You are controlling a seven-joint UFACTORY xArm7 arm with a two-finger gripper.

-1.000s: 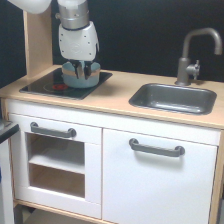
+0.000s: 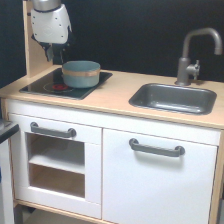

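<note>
A teal pot (image 2: 81, 74) with a tan band sits on the black cooktop (image 2: 45, 86) at the left of the wooden counter. The white arm's gripper (image 2: 56, 55) hangs above and left of the pot, apart from it; its small dark fingers are hard to make out against the dark wall, so I cannot tell how far they are spread.
A steel sink (image 2: 175, 98) with a tall faucet (image 2: 188, 55) takes up the counter's right. Below are a white open-shelf cabinet (image 2: 58, 145) and a closed door (image 2: 155, 180) with grey handles. The counter (image 2: 120, 95) between cooktop and sink is clear.
My gripper has moved up and to the left, away from the pot, which now shows unobstructed on the cooktop.
</note>
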